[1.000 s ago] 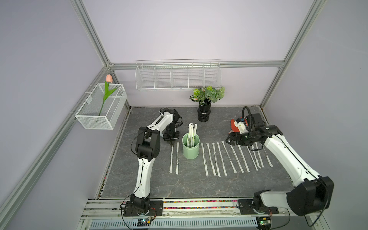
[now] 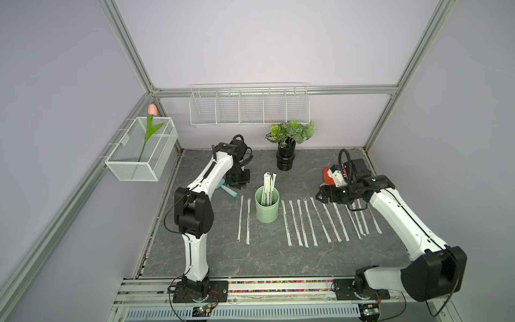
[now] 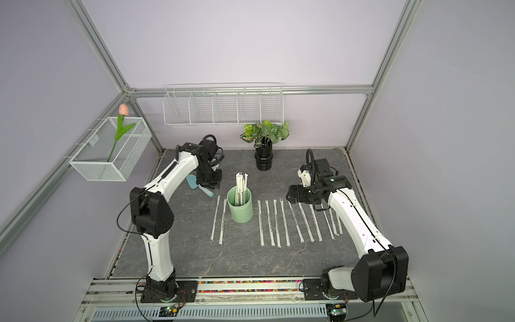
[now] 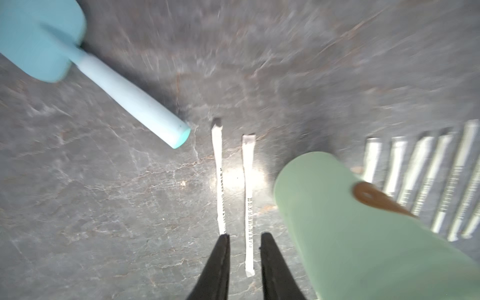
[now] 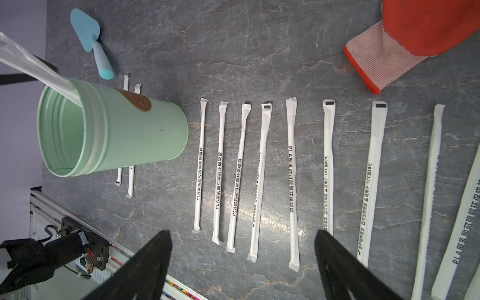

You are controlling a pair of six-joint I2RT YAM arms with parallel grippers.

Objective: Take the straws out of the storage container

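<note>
A green container stands mid-table holding a bunch of paper-wrapped straws. Wrapped straws lie singly left of it, and several more form a row to its right. My left gripper hovers just left of the container, above the two left straws, fingertips apart with nothing held. My right gripper is raised over the row right of the container, fingers wide open and empty.
A light-blue trowel lies behind the left straws. A red mitt lies back right. A plant in a black pot stands at the back. Wire baskets hang on the back and left walls. The front table strip is mostly clear.
The right arm and container look unchanged.
</note>
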